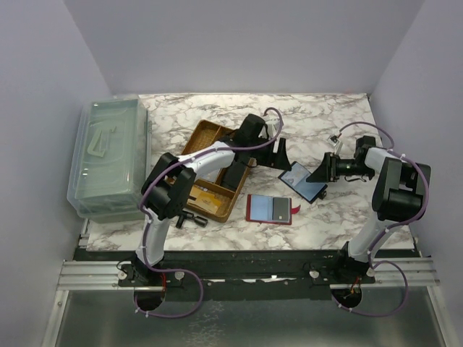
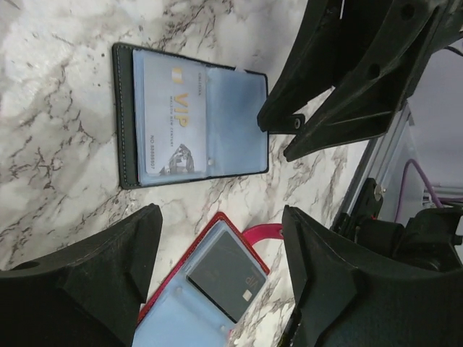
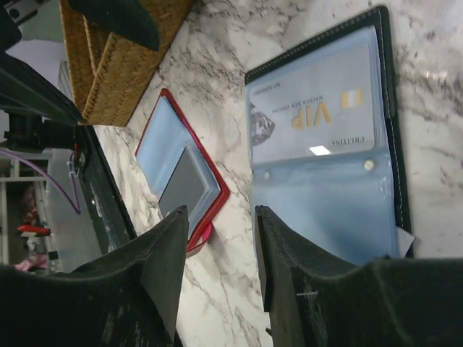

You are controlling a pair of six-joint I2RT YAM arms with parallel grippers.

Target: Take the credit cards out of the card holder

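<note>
An open dark card holder [image 1: 304,181] lies on the marble at right, with a translucent VIP card [image 2: 173,116] in its clear sleeve. My left gripper hangs open just left of it in the top view, nothing between its fingers. My right gripper is over the holder's lower half, fingers parted a little with nothing seen between them. A red-edged holder [image 1: 269,209] with a dark grey card lies front-left of the dark one.
A wooden compartment tray [image 1: 217,213] lies under my left arm. A clear plastic case [image 1: 108,159] sits at far left. The back middle of the marble is clear.
</note>
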